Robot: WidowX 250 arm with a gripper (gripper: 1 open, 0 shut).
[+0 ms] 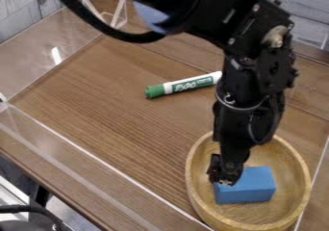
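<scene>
My black gripper (229, 156) hangs over a yellow round bowl (206, 196) at the lower right, its fingers open and reaching down into the bowl. A blue rectangular block (245, 189) lies in the bowl just under and beside the fingertips. Whether the fingers touch it I cannot tell.
A green and white marker (180, 84) lies on the wooden table (96, 115) behind and left of the bowl. Clear plastic walls edge the left side, and cables run at top and lower left. The middle-left of the table is clear.
</scene>
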